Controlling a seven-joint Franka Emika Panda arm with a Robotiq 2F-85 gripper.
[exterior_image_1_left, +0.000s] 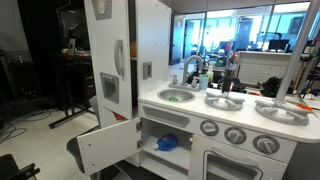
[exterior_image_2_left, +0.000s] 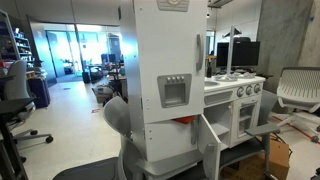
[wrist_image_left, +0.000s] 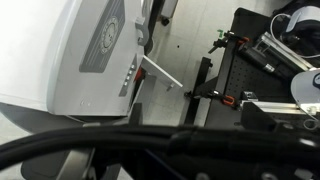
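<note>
A tall white toy fridge door with a grey handle stands in front of its cabinet, hiding most of the inside. In exterior view 2 the fridge shows its grey dispenser panel, with a bit of red below it. Under the sink, a white cupboard door hangs wide open, and a blue item lies on the shelf inside. From the wrist, the white fridge fills the upper left. My dark gripper is open at the lower middle, its fingers hard to make out.
A sink and stove burners top the white counter, with an oven below. Dark chairs crowd the fridge's base. A black perforated table with tools and cables lies to the right in the wrist view.
</note>
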